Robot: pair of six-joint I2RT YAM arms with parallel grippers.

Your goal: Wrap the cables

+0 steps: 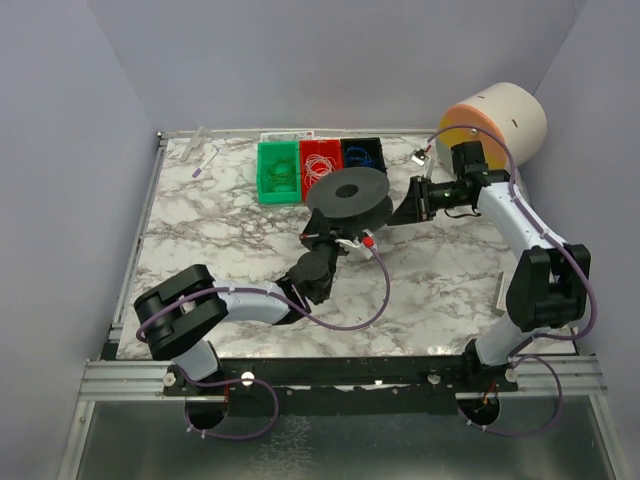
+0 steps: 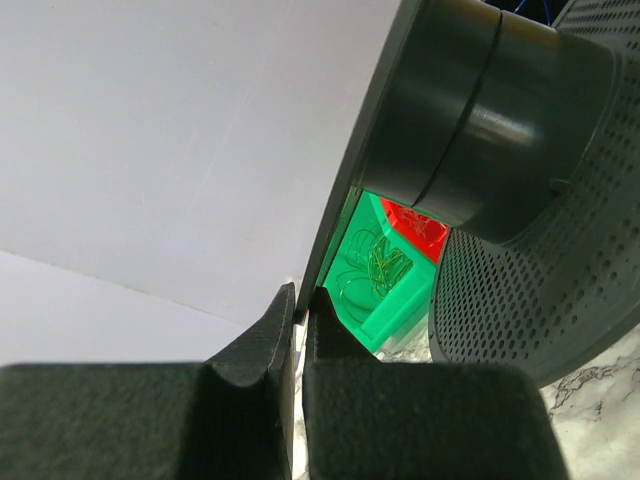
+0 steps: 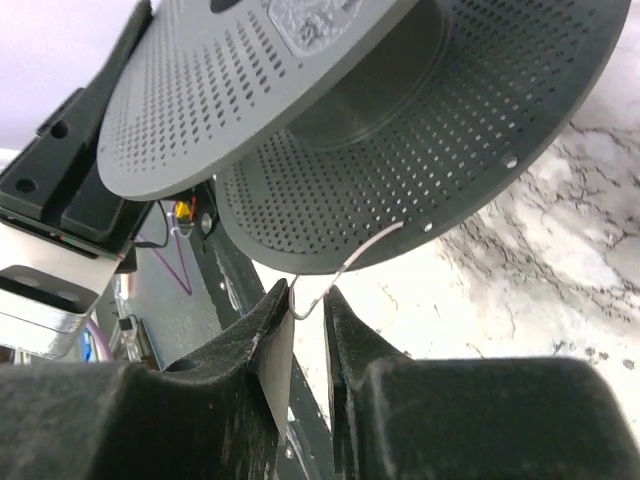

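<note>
A dark grey spool (image 1: pixel 348 200) with perforated flanges is held up in the middle by my left gripper, shut on the flange's rim near its fingertips. Its hub (image 2: pixel 480 120) shows in the left wrist view. In the right wrist view, a thin white cable (image 3: pixel 370 243) curves from under the lower flange down to my right gripper. That gripper is just right of the spool; whether its fingers are closed on the cable is hard to tell.
Green (image 1: pixel 275 185), red (image 1: pixel 310 150) and dark (image 1: pixel 362 145) bins with cables stand behind the spool. A cream cylinder (image 1: pixel 500 110) is at the back right. The marble table is clear at left and front.
</note>
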